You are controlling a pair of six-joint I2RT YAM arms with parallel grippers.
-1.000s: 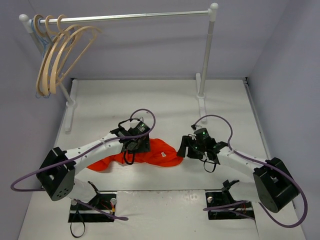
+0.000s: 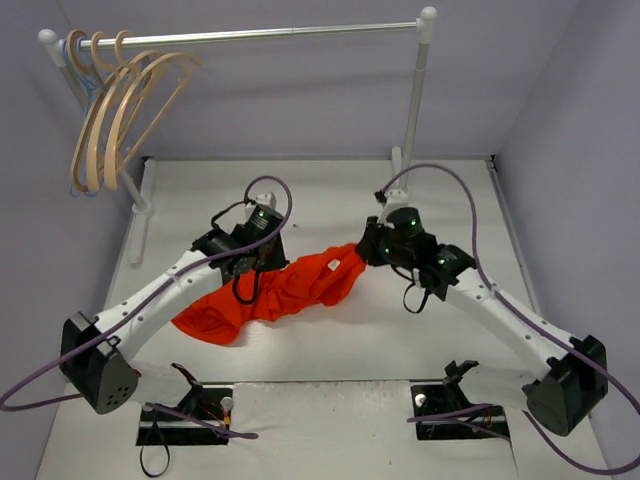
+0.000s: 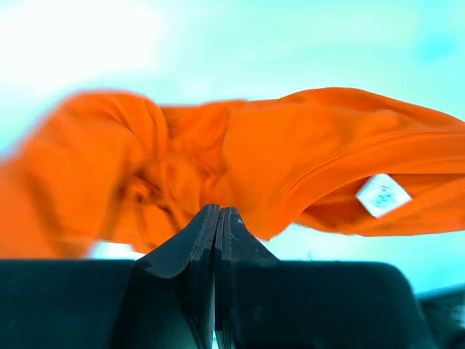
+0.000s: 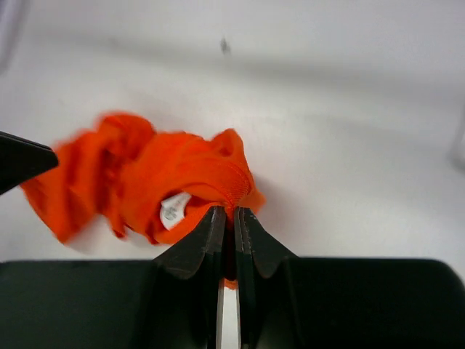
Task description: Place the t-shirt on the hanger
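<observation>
The orange T-shirt [image 2: 300, 288] lies crumpled across the table, its right end lifted by the collar. My right gripper is shut on that collar end, with the white label [image 4: 174, 209] showing beside it. In the left wrist view my left gripper is shut with its fingertips pressed together, nothing between them; the shirt [image 3: 290, 156] lies beyond and outside them. From above, the left gripper [image 2: 272, 264] hangs over the shirt's middle, left of the right one. Several wooden hangers [image 2: 110, 130] hang at the rack's left end.
The rack's metal bar [image 2: 250, 36] spans the back, on white posts [image 2: 416, 90] standing at each side. Bare table [image 2: 300, 210] lies between the shirt and the rack. Purple cables [image 2: 455, 185] loop over both arms.
Both grippers have moved toward the rack. My left gripper missed the orange T-shirt as it closed, and its fingers caught none of the cloth. The collar end came up with the right gripper, while the shirt's middle stayed below the left one. The shirt's right part now stretches upward.
</observation>
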